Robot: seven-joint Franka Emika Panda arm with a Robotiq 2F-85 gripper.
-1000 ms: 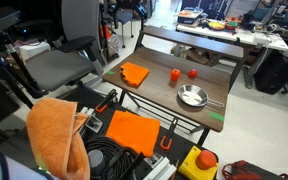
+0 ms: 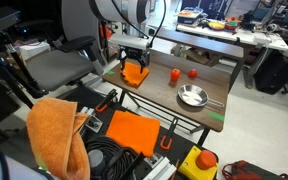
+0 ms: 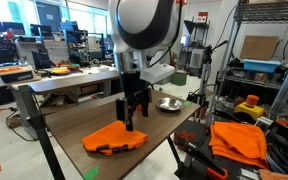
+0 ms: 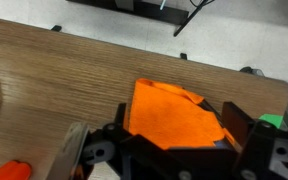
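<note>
A small orange cloth [image 2: 135,75] lies on the brown tabletop [image 2: 156,94] near its left end. In the wrist view, the cloth [image 4: 169,112] spreads between and beyond the two fingers. A dark strip shows along its right edge. My gripper points down at it, fingers wide apart. From the side, the gripper [image 3: 134,114] appears right over the cloth [image 3: 116,137]; whether the fingertips touch it I cannot tell. No part of the cloth is visibly pinched.
Two red round objects, one nearer [image 2: 175,74] and one farther [image 2: 192,73], sit right of the cloth. A silver pan [image 2: 193,95] stands in front of them. Green tape [image 4: 272,117] marks a table corner. Another orange cloth [image 2: 133,131] lies in front, below the table.
My gripper has come down from above the far side of the table to the cloth. The cloth, red objects and pan have stayed where they were.
</note>
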